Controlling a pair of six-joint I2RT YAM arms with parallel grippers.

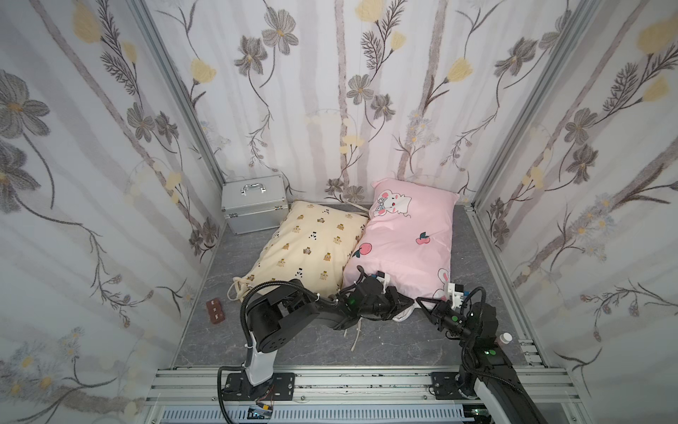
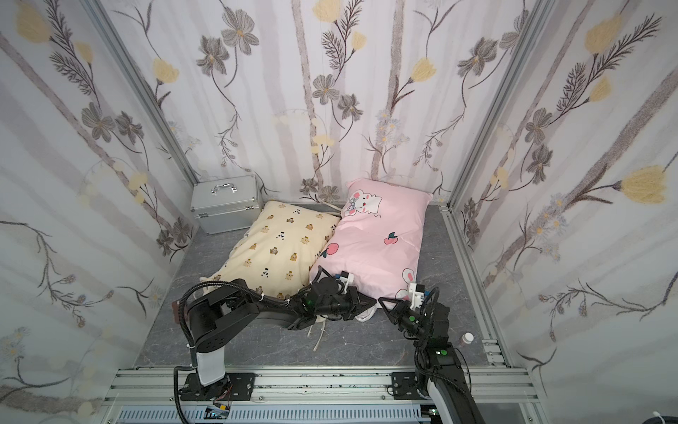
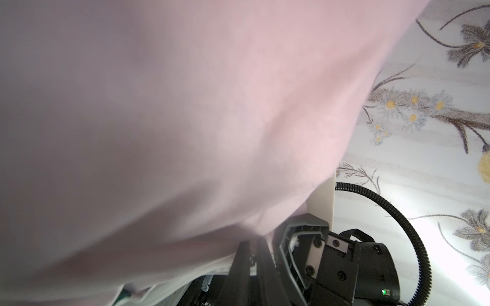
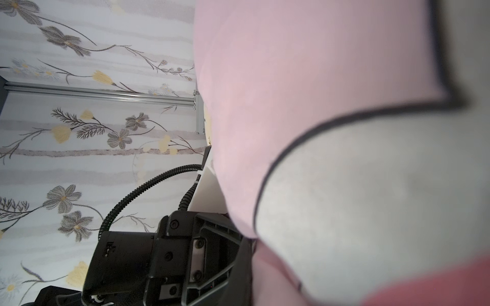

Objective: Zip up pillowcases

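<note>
A pink pillow (image 1: 415,240) with mouse and cherry prints lies at the right. A cream pillow (image 1: 310,243) with small bear prints is to its left. At the pink pillow's near edge, my left gripper (image 1: 410,302) and right gripper (image 1: 420,302) face each other tip to tip. In the left wrist view, the left gripper's fingers (image 3: 244,262) are shut, close against sagging pink cloth; whether a thin fold is between them cannot be made out. The right gripper is shut too, its tips largely hidden behind the pillow in the right wrist view. No zipper pull is discernible.
A silver case (image 1: 254,205) stands at the back left. Near the left wall lies a small brown-red object (image 1: 215,311). A white bottle cap (image 1: 505,337) is beside the right arm. Grey floor (image 1: 395,346) is mostly clear in front; pale cords trail near the left arm.
</note>
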